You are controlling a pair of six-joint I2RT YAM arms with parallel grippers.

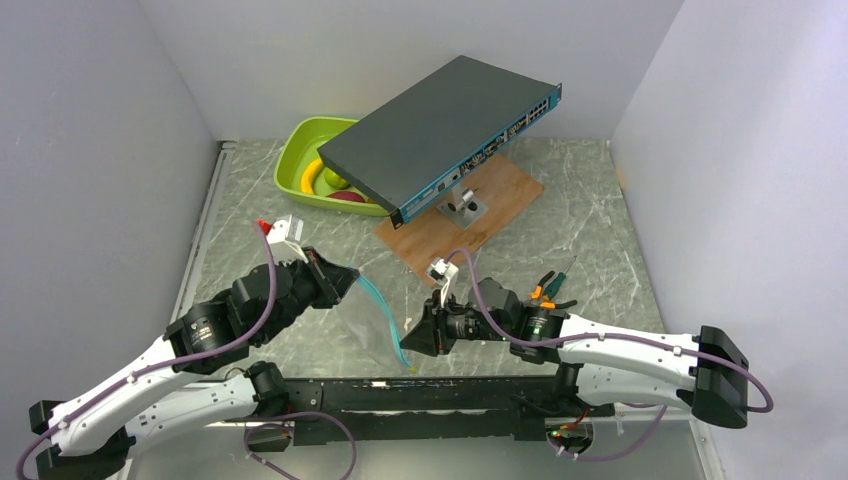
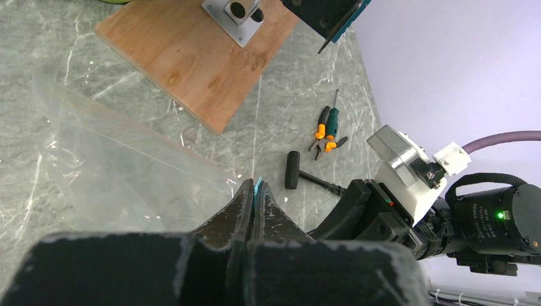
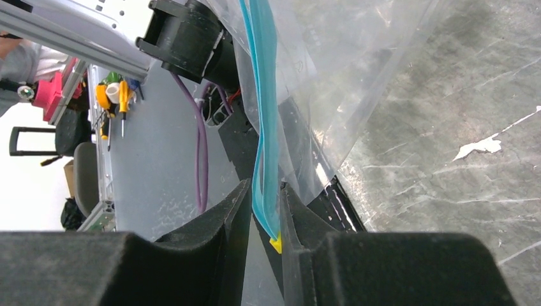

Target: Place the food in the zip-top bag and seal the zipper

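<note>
The clear bag (image 2: pixel 127 166) hangs between my two grippers, and no food shows inside it. Its blue zipper strip (image 1: pixel 381 302) runs from one gripper to the other. My left gripper (image 1: pixel 357 274) is shut on the strip's upper end, with a thin sliver of blue between its fingertips. At the lower end, my right gripper is part open, its fingers either side of the strip. A yellow zipper piece (image 3: pixel 276 243) shows low between those fingers. A yellow banana (image 1: pixel 312 176), a green fruit (image 1: pixel 334 179) and a dark red item (image 1: pixel 347 196) lie in the green bin (image 1: pixel 290 163).
A dark network box (image 1: pixel 445 130) on a wooden board (image 1: pixel 510 190) overhangs part of the bin. Pliers (image 2: pixel 325 144), a green-handled screwdriver (image 2: pixel 332 122) and a black-headed hammer (image 2: pixel 292 170) lie on the right. The stone-patterned counter (image 1: pixel 245 205) holds the green bin left of the board.
</note>
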